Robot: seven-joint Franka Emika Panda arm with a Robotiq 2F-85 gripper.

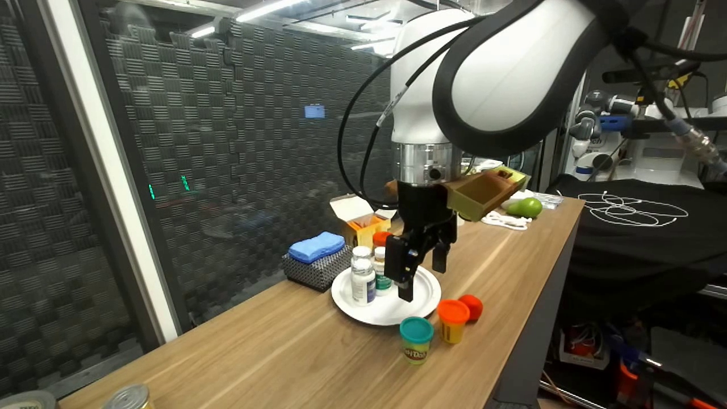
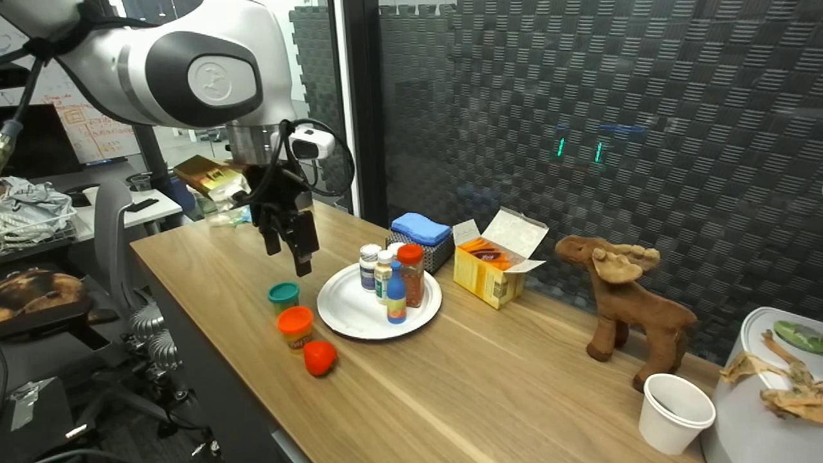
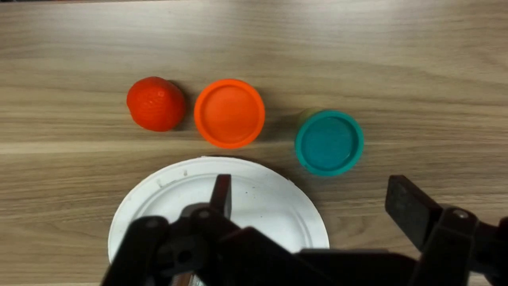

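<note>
My gripper is open and empty, its fingers pointing down. In the wrist view one finger [image 3: 221, 195] overlaps the white plate [image 3: 271, 224], while the other finger [image 3: 412, 209] is over bare wood. A teal-lidded Play-Doh tub [image 3: 329, 143] shows just ahead of the gap between them. Left of it stand an orange-lidded tub [image 3: 229, 113] and a red strawberry-like piece [image 3: 156, 104]. On the plate are three white bottles [image 2: 370, 266], a red-capped jar [image 2: 412, 278] and a blue bottle [image 2: 395, 294]; the gripper hides the blue bottle in exterior view 1.
A blue sponge [image 2: 420, 228] lies on a dark mesh box, beside an open yellow carton [image 2: 479, 274]. A brown plush moose [image 2: 629, 301] and white cups [image 2: 672, 413] stand farther along. Bare table [image 1: 272, 351] extends left of the teal tub.
</note>
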